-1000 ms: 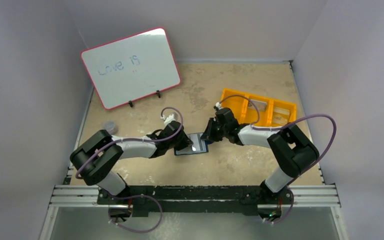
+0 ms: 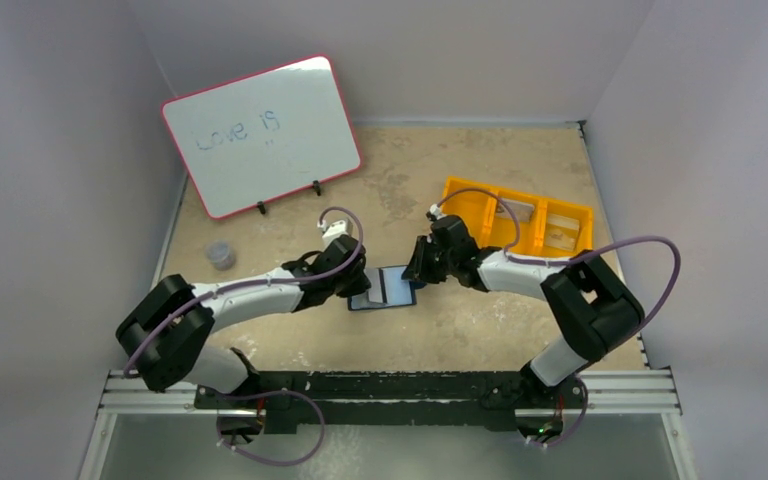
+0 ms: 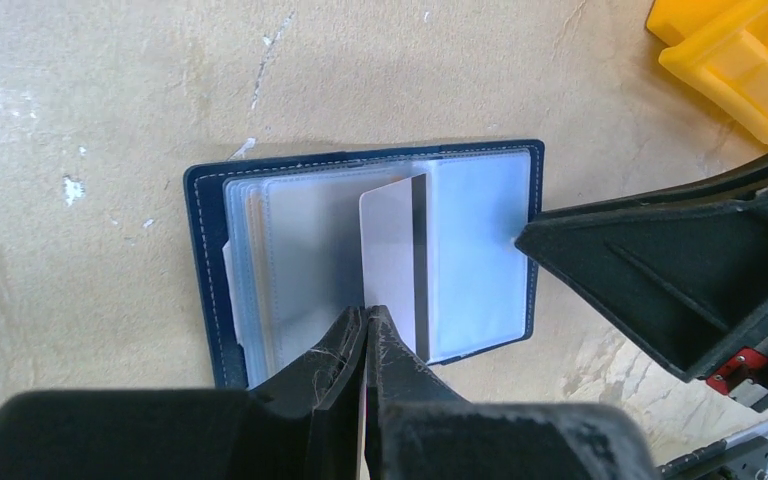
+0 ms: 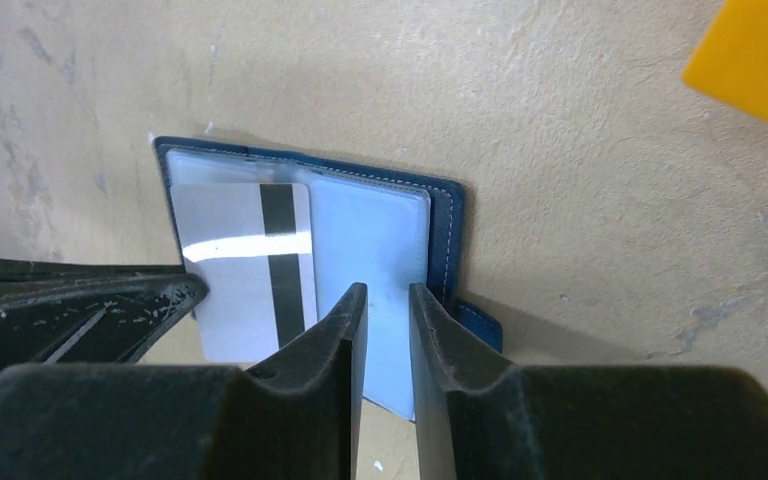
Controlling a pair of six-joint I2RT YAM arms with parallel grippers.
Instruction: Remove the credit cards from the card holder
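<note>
The open card holder (image 2: pixel 400 288) lies on the table between my arms, dark blue with clear sleeves (image 3: pixel 478 250). A white card with a black stripe lies over its inner pages, raised at the edge in the left wrist view. My left gripper is shut at that card's edge; whether the edge sits between its tips is unclear. My right gripper is part open over the right sleeve near the holder's edge, with nothing visibly held.
An orange divided bin (image 2: pixel 530 243) stands back right, a whiteboard (image 2: pixel 260 135) back left, a small clear cup (image 2: pixel 220 255) at left. The table front is mostly clear.
My left arm has moved slightly left, and the white card appears shifted left with it over the holder. The right arm is nearly unchanged.
</note>
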